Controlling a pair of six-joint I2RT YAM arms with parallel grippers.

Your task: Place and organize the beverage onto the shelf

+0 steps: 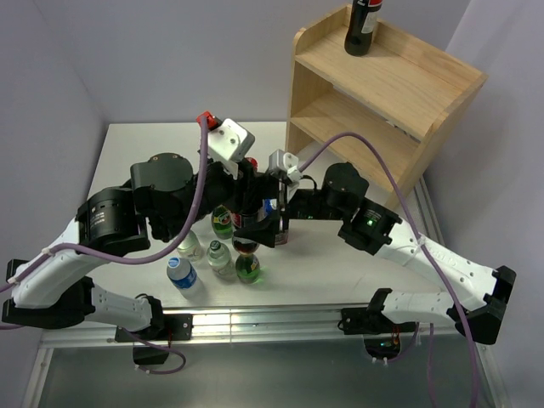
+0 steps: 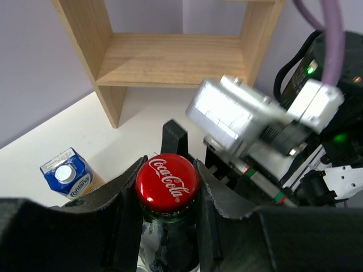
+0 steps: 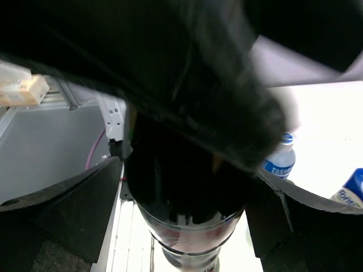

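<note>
My left gripper is shut on a Coca-Cola bottle, its red cap (image 2: 167, 182) between the fingers. My right gripper surrounds the same bottle (image 3: 184, 226) lower down, fingers either side of it; whether they touch it is unclear. In the top view the bottle is mostly hidden by both grippers. A wooden shelf (image 1: 374, 85) stands at the back right with a cola bottle (image 1: 361, 25) upright on its top board; the lower board is empty where visible.
Several bottles stand on the white table (image 1: 136, 170), including a blue-capped water bottle (image 1: 181, 272), clear bottles (image 1: 219, 259) and green ones (image 1: 248, 268). A blue carton (image 2: 68, 173) stands beside the held bottle. The table's right front is clear.
</note>
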